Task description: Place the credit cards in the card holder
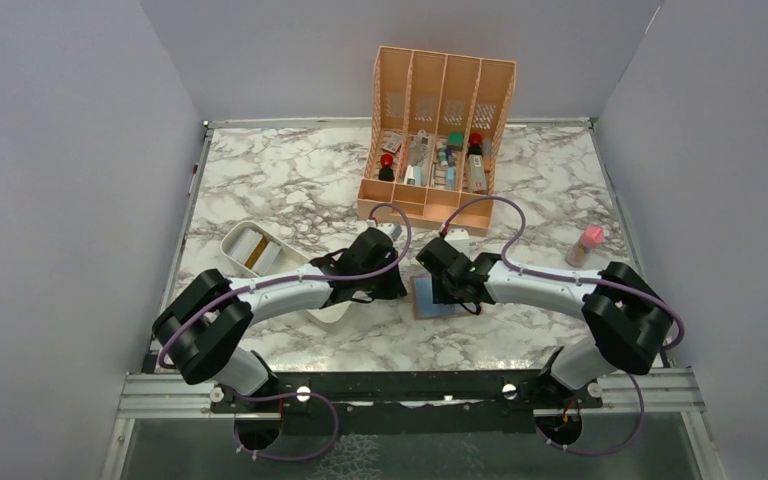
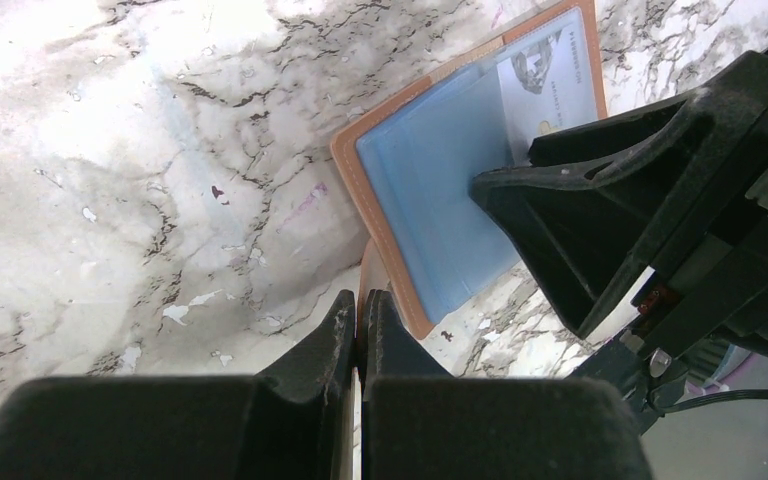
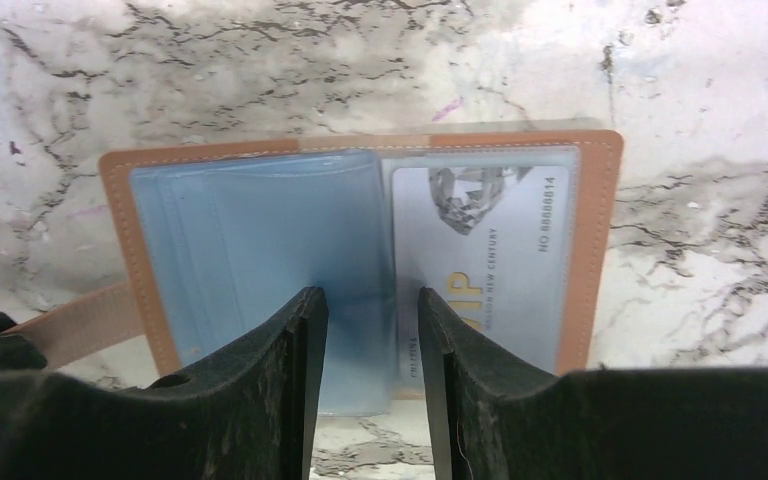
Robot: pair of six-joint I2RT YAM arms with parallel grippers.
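Observation:
The open card holder (image 3: 596,260) lies on the marble table under my right gripper (image 1: 442,294), with a tan border, blue sleeves and a pale card (image 3: 482,250) showing in its right half. In the right wrist view my right fingertips (image 3: 370,298) sit over the sleeve's inner edge; whether they grip it is unclear there. My left gripper is shut at the holder's left side, where a thin tan flap shows at its fingertips.
A pale tray (image 1: 230,243) with white and gold items is at left. A peach compartment box (image 1: 410,202) with small items stands at the back. A pink-capped bottle (image 1: 590,236) is at right.

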